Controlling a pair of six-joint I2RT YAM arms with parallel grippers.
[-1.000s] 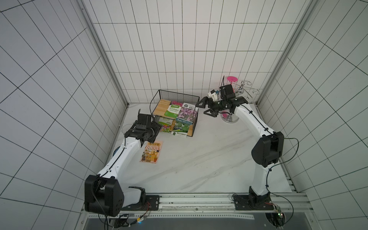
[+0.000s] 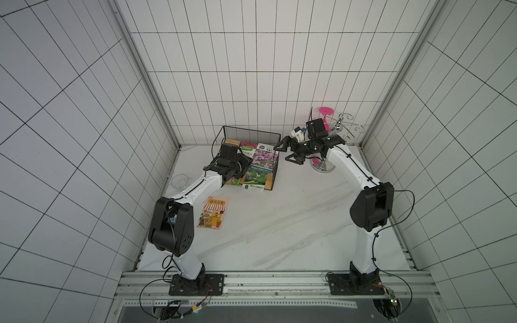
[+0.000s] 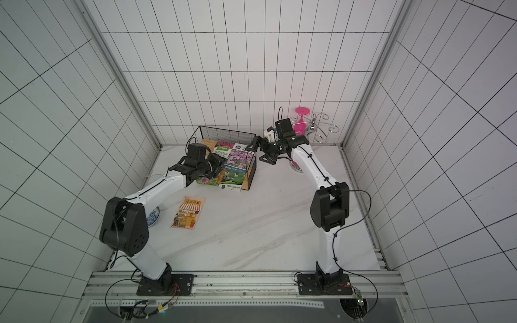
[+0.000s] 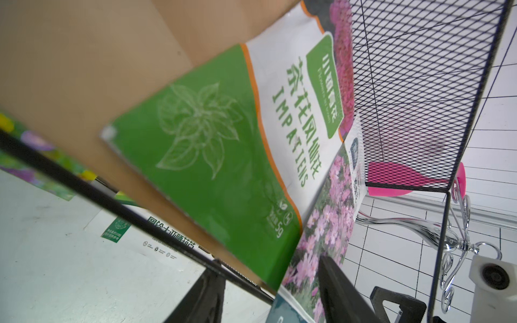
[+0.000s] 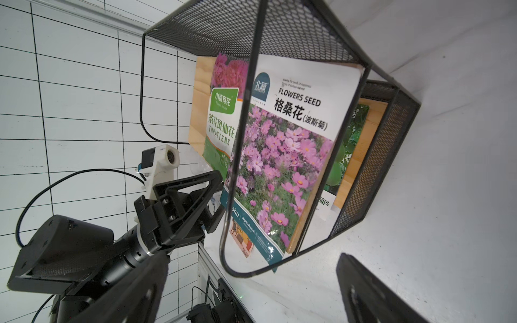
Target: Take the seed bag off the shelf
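Seed bags fill a black wire-mesh shelf: a green-and-white Impatiens bag (image 4: 215, 134) and a pink-flower cosmos bag (image 5: 285, 172) on the upper board, others below. My left gripper is at the shelf's front, its fingers part open over the lower edge of these two bags; whether it touches them is unclear. My right gripper stands open beside the shelf's right end, with the wire frame in front of it.
An orange packet (image 2: 213, 212) lies on the table at front left. A chrome stand with a pink item (image 2: 325, 112) is at back right. The front middle of the table is clear.
My left arm has reached forward, up and right, from above the orange packet to the shelf's upper bags. The right arm has shifted only slightly.
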